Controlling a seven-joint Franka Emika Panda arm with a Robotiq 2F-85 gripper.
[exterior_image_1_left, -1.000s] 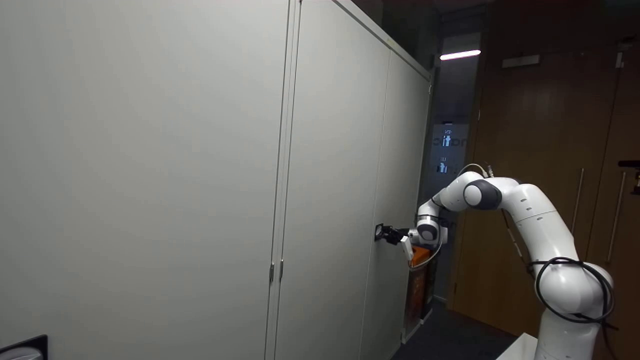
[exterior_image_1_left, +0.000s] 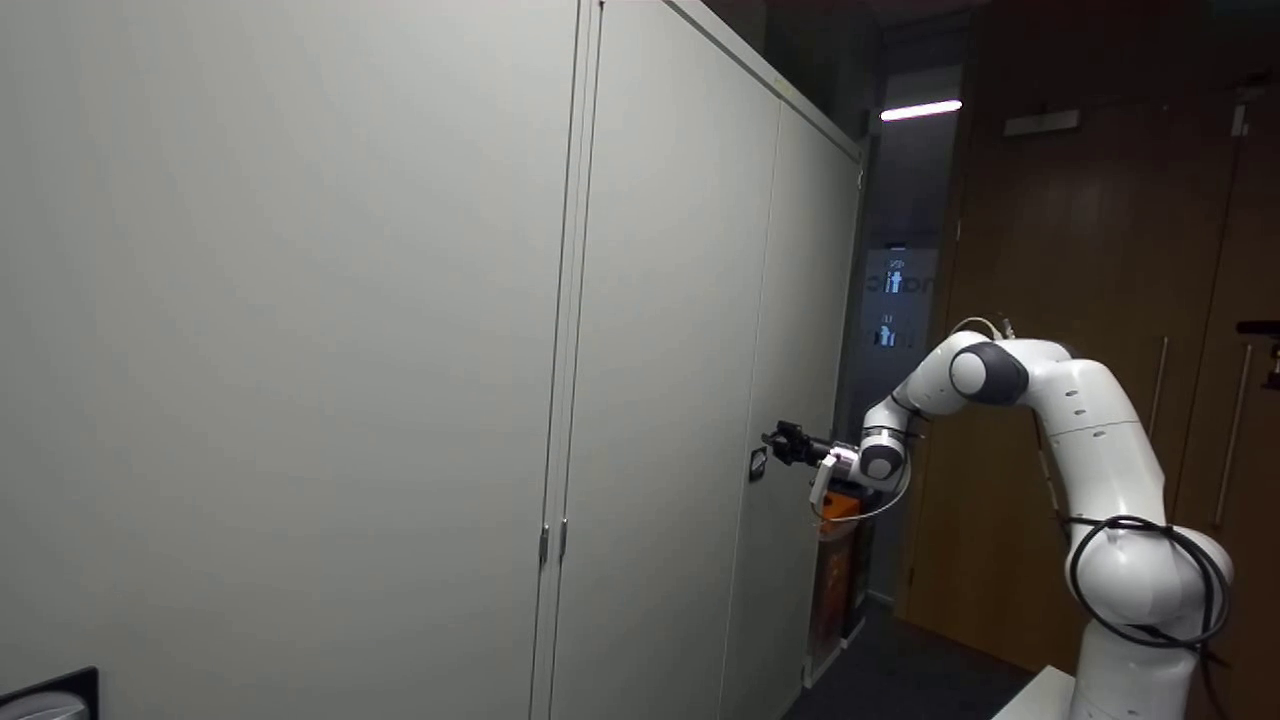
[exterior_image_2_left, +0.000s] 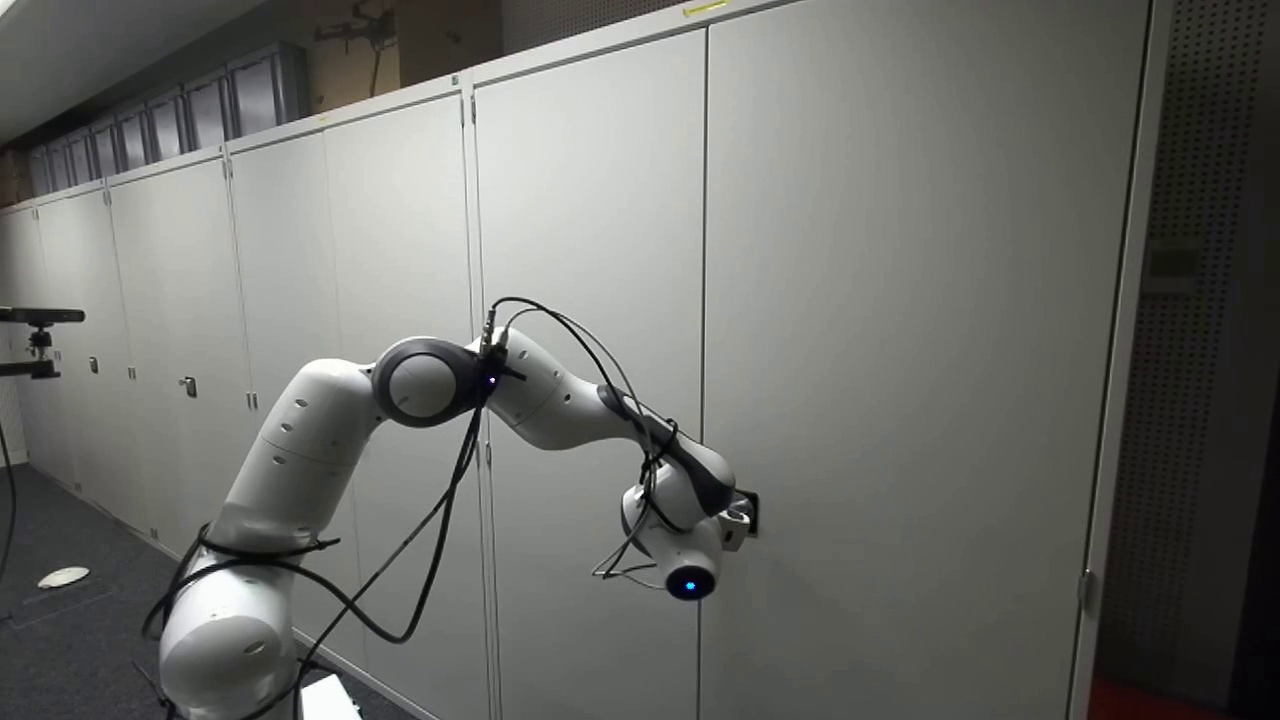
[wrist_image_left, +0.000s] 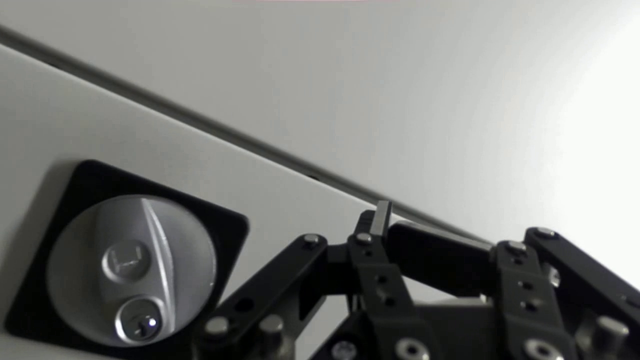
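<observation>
A round grey latch (wrist_image_left: 192, 258) with a keyhole is set in a black square plate (wrist_image_left: 235, 231) on a pale cabinet door. In the wrist view it lies left of my gripper, whose fingers are together with nothing showing between them. The gripper (exterior_image_1_left: 770, 442) is slightly above the latch plate (exterior_image_1_left: 757, 466) and out from the door face in exterior view 1. The door (exterior_image_2_left: 900, 300) looks flush with its neighbour, a narrow seam between them. In exterior view 2 the wrist hides the gripper and most of the latch.
More pale cabinet doors (exterior_image_2_left: 390, 240) extend along the wall. An orange box (exterior_image_1_left: 840, 509) stands beyond the cabinet's far end, below the wrist. Cables (exterior_image_2_left: 450, 480) hang loosely along the arm. Open floor (exterior_image_1_left: 924, 660) shows at the right of the cabinets.
My gripper was at the latch a second ago. It has drawn back from the door and risen a little. The door itself shows no visible movement.
</observation>
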